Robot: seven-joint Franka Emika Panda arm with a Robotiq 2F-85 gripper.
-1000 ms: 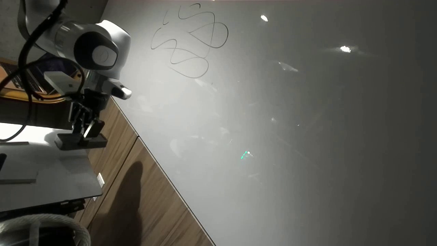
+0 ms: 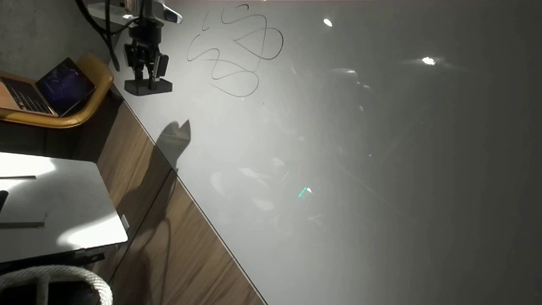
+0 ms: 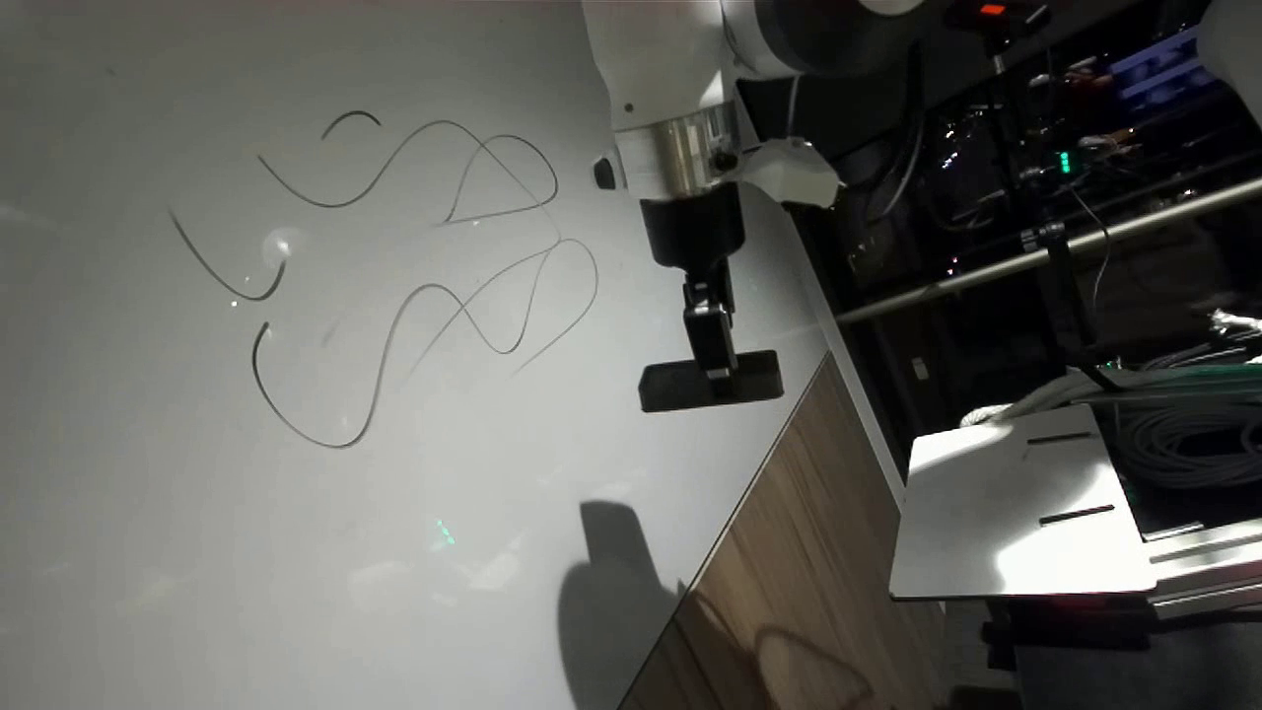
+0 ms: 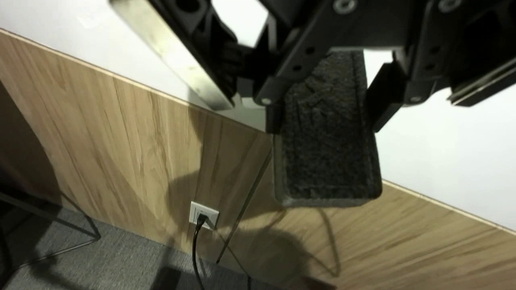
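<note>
A dark block-shaped eraser [image 4: 333, 154] with a fuzzy face is gripped between the two fingers of my gripper. In exterior view 2 the eraser [image 3: 671, 387] hangs level below the gripper [image 3: 717, 365], in front of the whiteboard near its lower edge. Exterior view 1 shows the gripper [image 2: 146, 80] with the same eraser [image 2: 147, 88] to the left of the black marker lines [image 2: 237, 77]. These thin curving lines [image 3: 390, 355] lie on the whiteboard [image 3: 237, 568]. The eraser is held off the board; its shadow falls well below it.
Wood panelling [image 2: 203, 249] borders the board along its lower edge. A white platform [image 3: 1017, 521] stands off to the side. A laptop [image 2: 66, 86] rests on a yellow chair [image 2: 104, 76]. A plugged-in socket [image 4: 203, 215] sits in the wood panel. Most of the board is clear.
In exterior view 1 the arm has moved up and to the right, carrying the eraser from over the platform to the board's edge. The marker lines look the same.
</note>
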